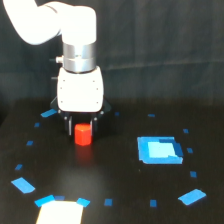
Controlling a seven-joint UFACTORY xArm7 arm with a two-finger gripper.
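A small red block (83, 135) is low over or on the black surface, left of the middle in the camera view. Directly above and around its upper part is my gripper (84, 122), hanging from the white arm with its dark fingers on either side of the block. The fingers blend into the dark background, so I cannot tell whether they touch the block. Whether the block rests on the surface or is slightly raised is also unclear.
To the right lies a square outlined in blue tape (147, 143) with a pale patch (161, 150) inside. Blue tape marks are scattered around. At the front left edge sits a pale object (60, 212). Between block and square the surface is bare.
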